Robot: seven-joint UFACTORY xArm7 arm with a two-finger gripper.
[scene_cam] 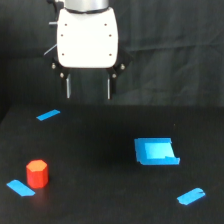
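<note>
My gripper (88, 90) hangs high above the back of the black table. Its two thin fingers stand well apart, with only dark background between them, so it is open and empty. At the front left of the table sits a red hexagonal block (37, 174). A blue tray (143, 156) with a pale blue inside lies to the right of the middle. Both block and tray are clear of the gripper.
Blue tape strips mark the table: one at the back left (48, 115), another beside the red block (20, 188), a third at the front right (191, 196). Bare black table (95, 160) lies between block and tray.
</note>
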